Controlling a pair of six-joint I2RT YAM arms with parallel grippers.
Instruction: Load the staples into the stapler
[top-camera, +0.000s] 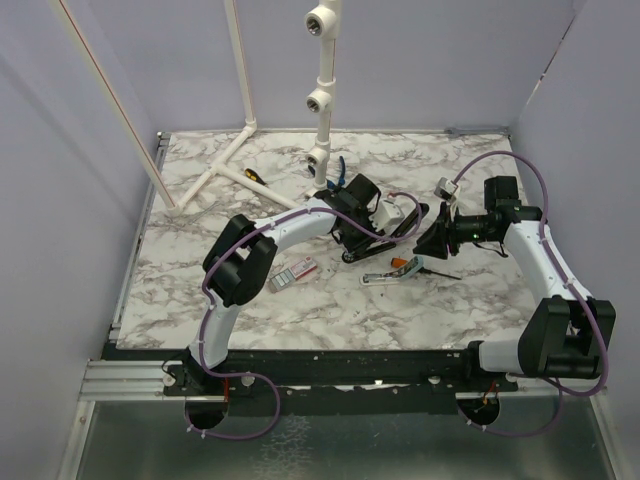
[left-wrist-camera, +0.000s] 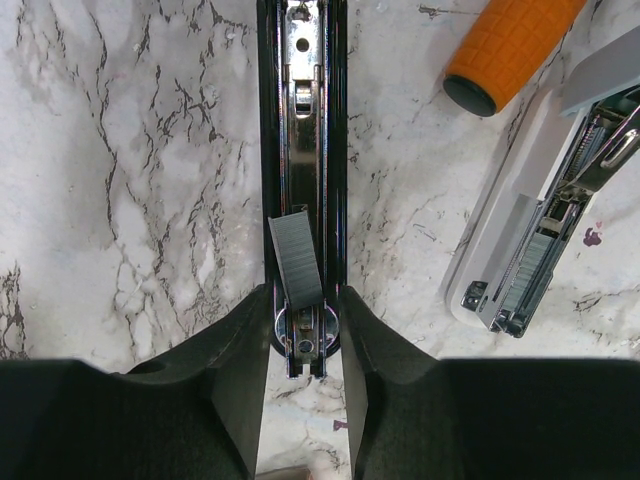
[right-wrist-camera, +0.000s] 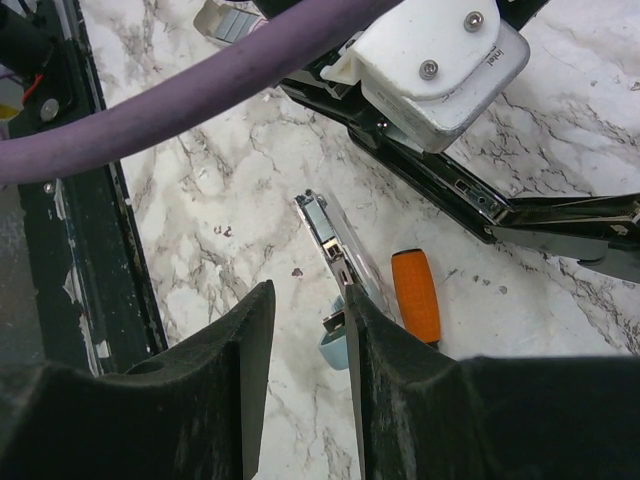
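The long black stapler (left-wrist-camera: 337, 150) lies opened out below my left gripper, its metal channel in sight. A grey strip of staples (left-wrist-camera: 297, 262) rests askew on the channel near its front end. The left fingers stand apart on either side of the strip's lower end, with gaps to both. In the right wrist view my right gripper is open, nothing held between its fingers, above the table. A smaller white stapler (left-wrist-camera: 510, 220), opened, has staples in its channel. From the top, the left arm hides part of the black stapler (top-camera: 400, 229).
An orange-handled tool (left-wrist-camera: 515, 45) lies between the two staplers. Staple boxes (top-camera: 293, 273) sit left of the staplers. White pipes (top-camera: 245, 185) stand and lie behind the left arm. The front of the marble table is mostly clear.
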